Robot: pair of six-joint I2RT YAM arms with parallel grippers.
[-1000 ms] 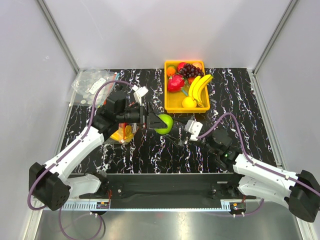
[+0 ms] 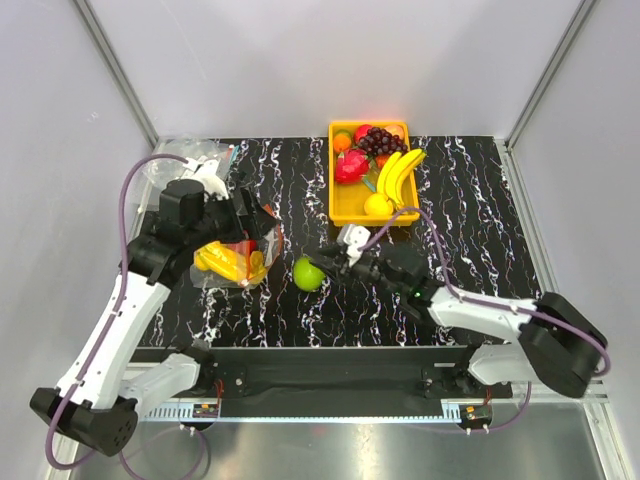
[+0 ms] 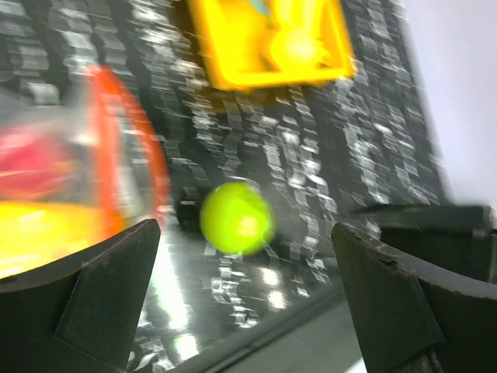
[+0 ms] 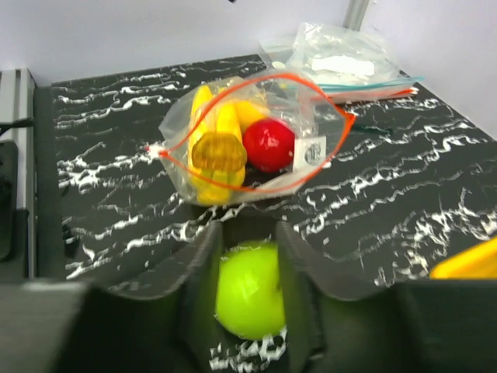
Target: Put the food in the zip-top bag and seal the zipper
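Note:
A round green fruit (image 2: 308,273) is between the fingers of my right gripper (image 2: 322,262), near the middle of the table. In the right wrist view the fruit (image 4: 251,292) is pinched by both dark fingers (image 4: 203,264). To its left lies a clear zip bag (image 4: 177,116) with an orange-red rim, its mouth open. Yellow pieces (image 4: 227,124) and a red round fruit (image 4: 269,144) are inside. My left gripper (image 2: 256,218) is over the bag, partly covering it from above. Its fingers stand wide apart in the left wrist view, with nothing between them.
At the back stands a yellow bin (image 2: 345,210) with bananas (image 2: 400,178), grapes (image 2: 381,142) and other fruit. Folded clear bags (image 4: 342,58) lie at the far left. The table's right side is clear.
The green fruit has gone from the left gripper's fingers to the right gripper. My left gripper has opened and moved left over the bag. The right gripper has moved left and down.

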